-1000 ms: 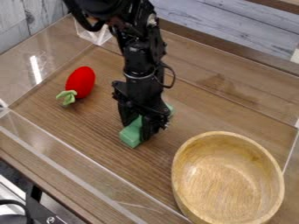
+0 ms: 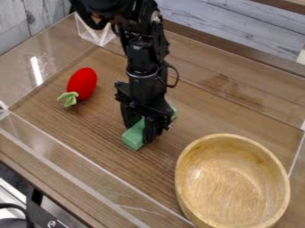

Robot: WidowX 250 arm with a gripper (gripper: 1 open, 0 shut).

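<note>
The black robot arm reaches down from the top to the middle of the wooden table, where my gripper [image 2: 143, 120] is shut on a green object [image 2: 135, 137] lying at table level. The gripper hides much of the object, so its shape is hard to tell; a bit of green also shows behind the gripper on the right.
A red object with a pale green end [image 2: 82, 84] lies to the left. A large wooden bowl [image 2: 233, 183] stands at the front right. A clear container [image 2: 93, 30] is at the back left, partly hidden by the arm. The back right of the table [image 2: 238, 98] is bare.
</note>
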